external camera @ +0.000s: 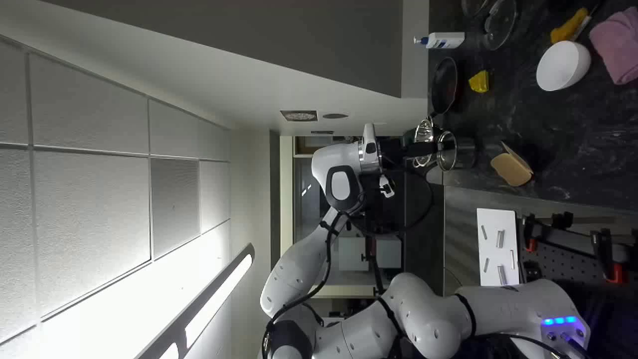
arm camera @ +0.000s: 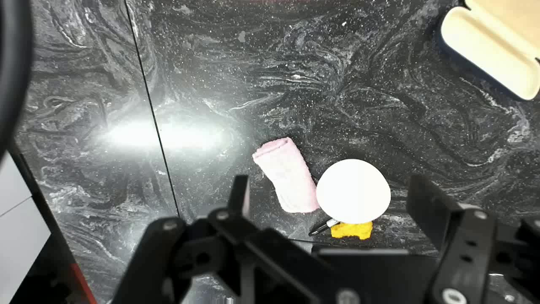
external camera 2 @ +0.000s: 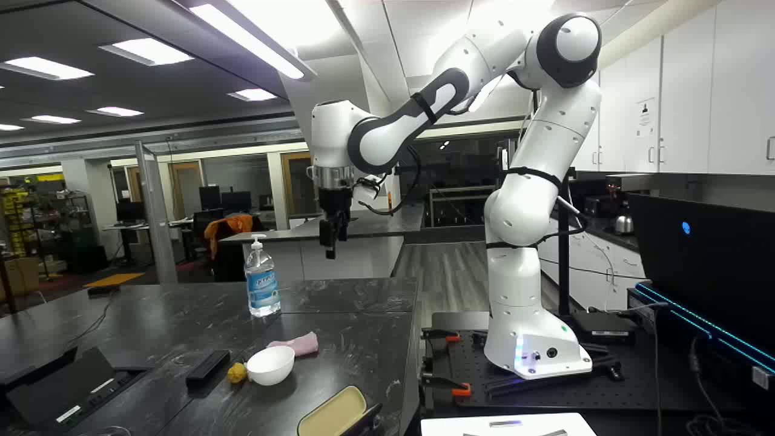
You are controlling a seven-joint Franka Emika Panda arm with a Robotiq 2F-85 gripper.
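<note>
My gripper stands open, high above the dark table, with nothing held between its fingers. In the wrist view a white bowl (arm camera: 353, 191) shows far below, between the two fingertips. A pink cloth (arm camera: 289, 177), folded or rolled, lies against the bowl's left side. Just below the bowl in that view are a yellow sponge-like piece (arm camera: 352, 230) and a dark pen-like item (arm camera: 322, 227), both partly covered by the bowl. Seen from the side in exterior view 2, the gripper (external camera 2: 332, 236) points down, well clear of the tabletop.
An open tan case (external camera 2: 334, 413) lies near the table's edge. Behind the bowl stands a clear pump bottle (external camera 2: 261, 280); a dark block (external camera 2: 207, 367) lies to the bowl's left. Exterior view 1 also shows a dark pan (external camera: 444, 85) and a metal pot (external camera: 457, 151). Much tabletop is bare.
</note>
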